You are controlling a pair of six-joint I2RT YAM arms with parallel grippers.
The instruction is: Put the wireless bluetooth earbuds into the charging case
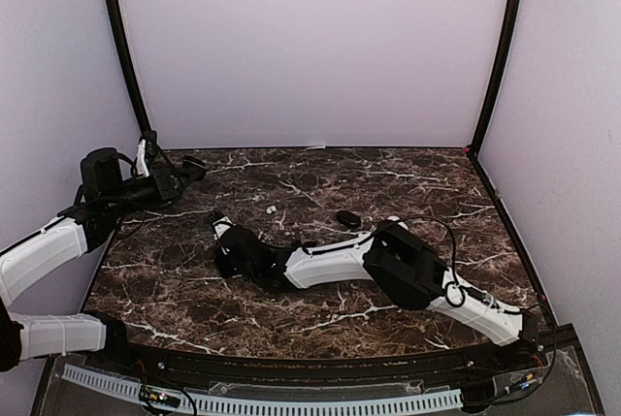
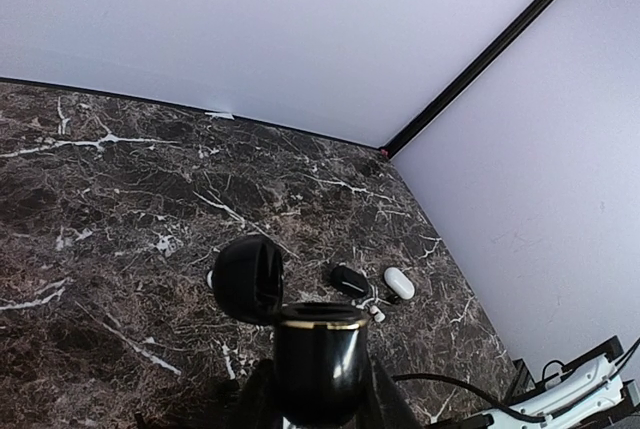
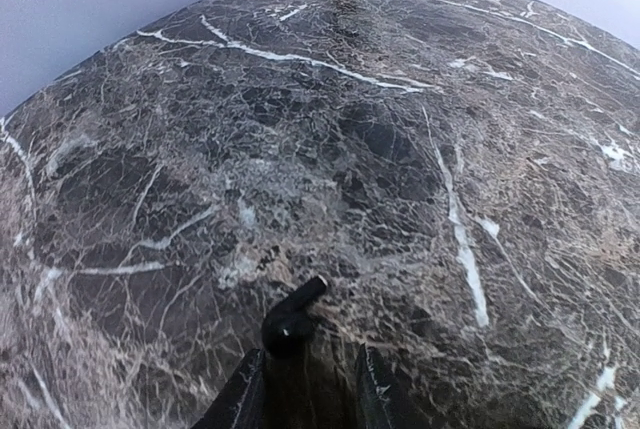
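Note:
My left gripper [image 1: 170, 183] is raised at the upper left, shut on the open black charging case [image 2: 318, 359], whose lid [image 2: 245, 279] stands up to the left of its body in the left wrist view. My right gripper [image 1: 221, 241] is low over the left-centre of the table. In the right wrist view a black earbud [image 3: 288, 324] shows just beyond its fingertips [image 3: 372, 379]; whether it is held or lying on the table I cannot tell. A small white earbud [image 1: 272, 209] lies at the middle back.
On the marble table [image 1: 408, 174] a black case [image 1: 347, 218] and a white case [image 2: 398, 283] lie to the centre right. The right arm stretches across the front half. Walls enclose the back and sides.

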